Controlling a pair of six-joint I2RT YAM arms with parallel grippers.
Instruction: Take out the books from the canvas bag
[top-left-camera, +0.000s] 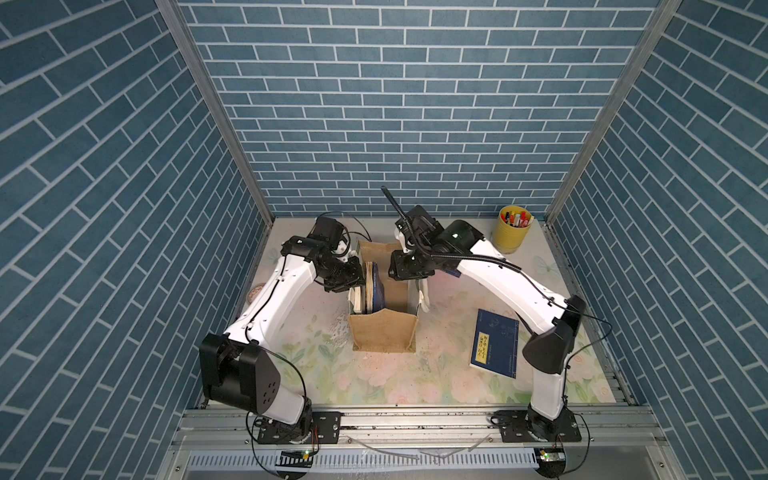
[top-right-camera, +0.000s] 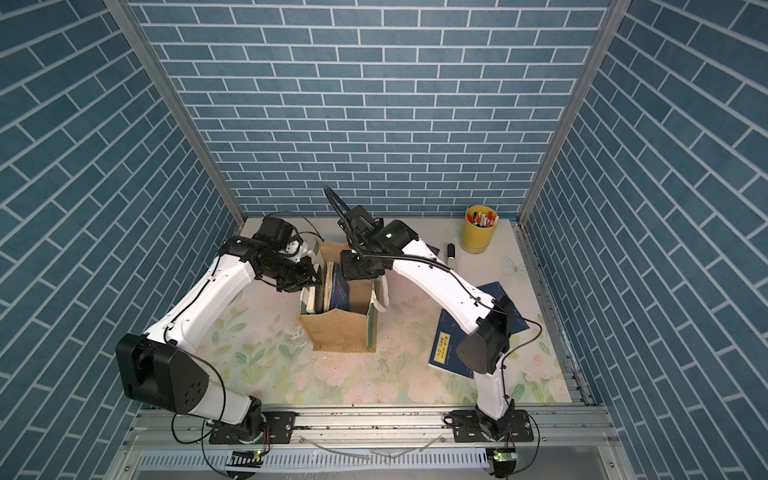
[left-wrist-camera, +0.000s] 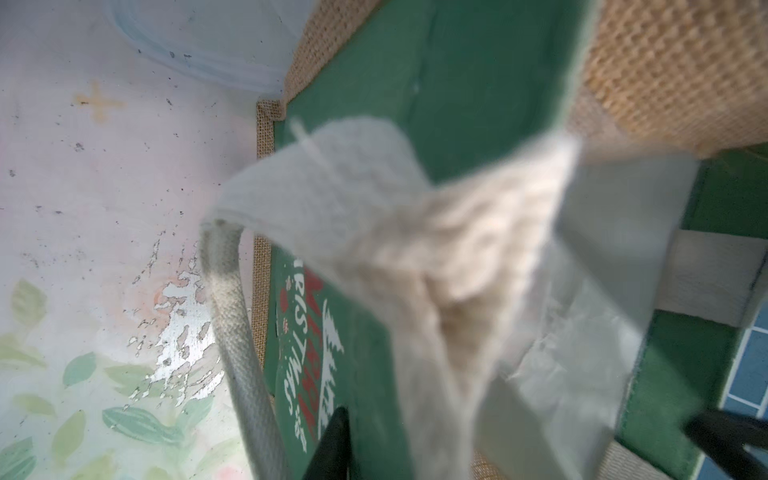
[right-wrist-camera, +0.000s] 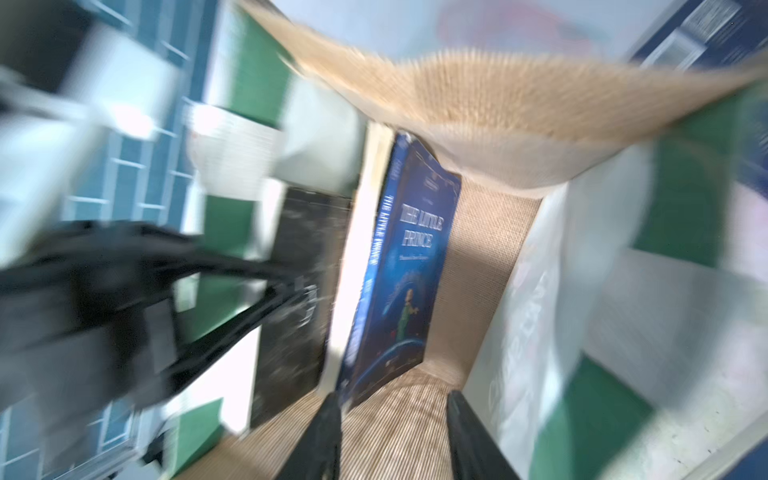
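The canvas bag stands upright and open in mid-table. Several books lean on its left inner side, among them a blue Little Prince book and a black book. My left gripper is at the bag's left side. In the left wrist view, the bag's white handle bunches up between its closed fingers, in front of the green panel. My right gripper hangs over the bag's mouth, its fingers apart and nothing between them, close to the lower edge of the blue book.
At the right lies a dark blue book with a yellow label; another blue book lies beside it, partly behind the right arm. A yellow pen cup stands at the back right. The front of the table is clear.
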